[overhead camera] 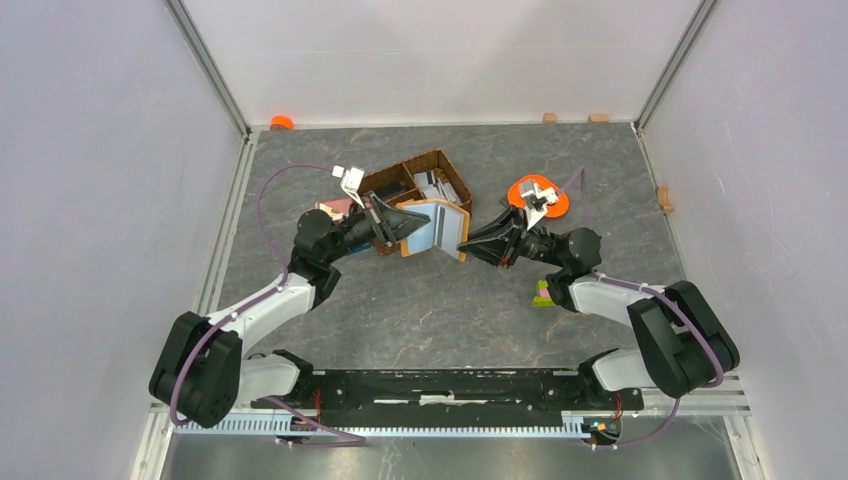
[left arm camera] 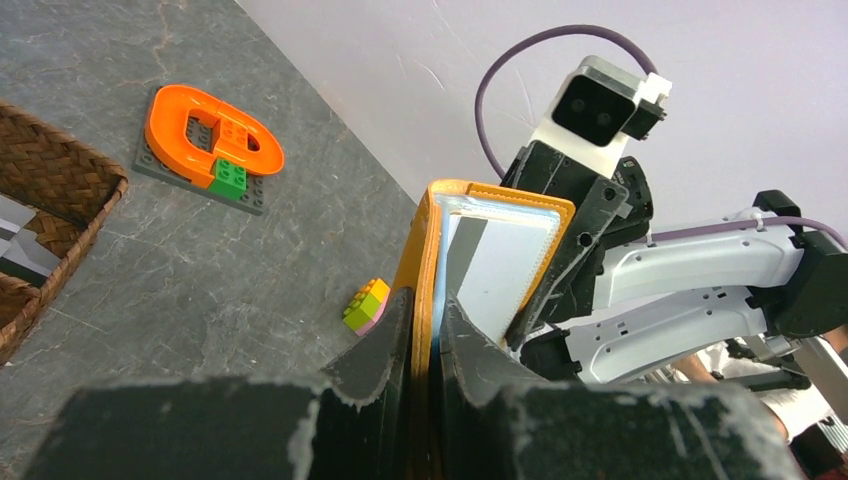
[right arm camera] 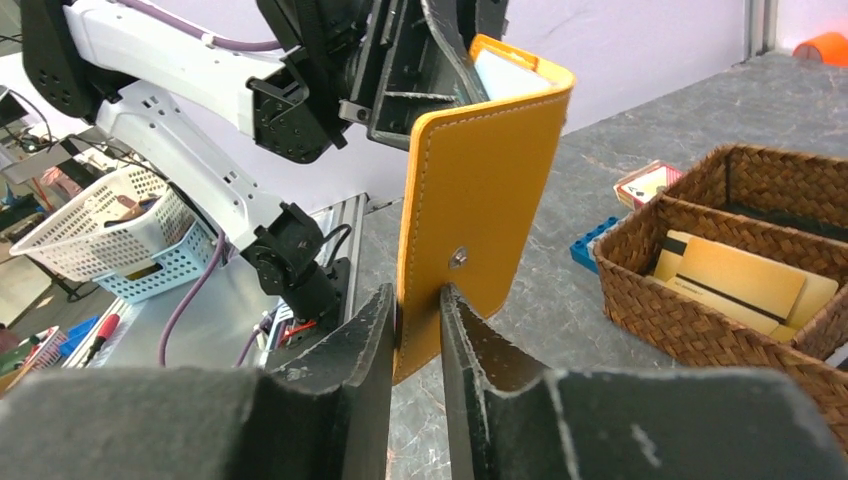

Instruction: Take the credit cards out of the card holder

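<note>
An orange card holder (overhead camera: 435, 225) stands open between the grippers, its pale inner panels facing up in the top view. My left gripper is shut on it, with clear sleeves showing inside (left arm camera: 495, 260). My right gripper is at the holder's other edge, its fingertips close together against the orange outer cover (right arm camera: 485, 200); whether they pinch it I cannot tell. Card contents inside the sleeves are hard to make out.
A divided wicker basket (overhead camera: 440, 165) with cards and other items stands behind the holder. An orange toy on a base (left arm camera: 175, 130), small bricks (left arm camera: 362, 308) and a blue brick piece (right arm camera: 590, 245) lie around it. The front table is clear.
</note>
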